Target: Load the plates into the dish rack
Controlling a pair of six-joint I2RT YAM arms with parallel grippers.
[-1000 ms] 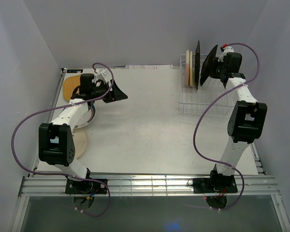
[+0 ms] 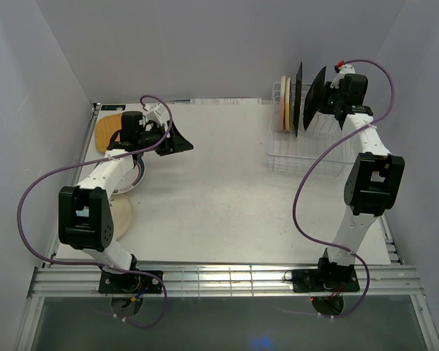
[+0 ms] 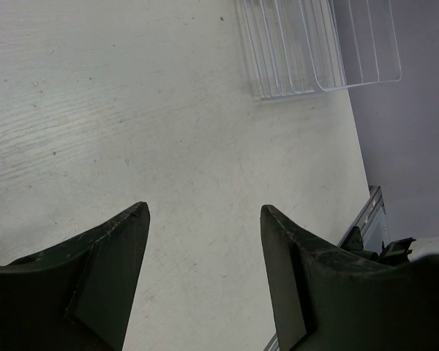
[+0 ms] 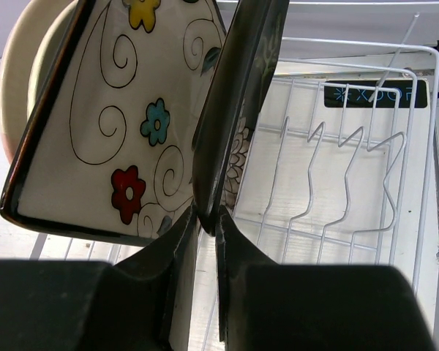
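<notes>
In the white dish rack point(image 2: 285, 161) at the back right stand cream plates point(image 2: 284, 102) and dark-backed plates point(image 2: 298, 95). My right gripper is shut on a dark plate point(image 4: 234, 110), which leans in the rack beside a square flowered plate point(image 4: 88, 168). My left gripper stands open over bare table on the left, with nothing between its fingers. Under and around the left arm lie an orange plate point(image 2: 105, 130), a patterned plate point(image 2: 129, 183) and a beige plate point(image 2: 119, 218).
The middle of the white table point(image 2: 212, 205) is clear. The rack's right part shows empty slots in the right wrist view. Grey walls enclose the sides and back.
My right gripper has shifted slightly up and toward the back with the dark plate, whose top is now a little further left. The rack has shifted slightly left. The left arm is still.
</notes>
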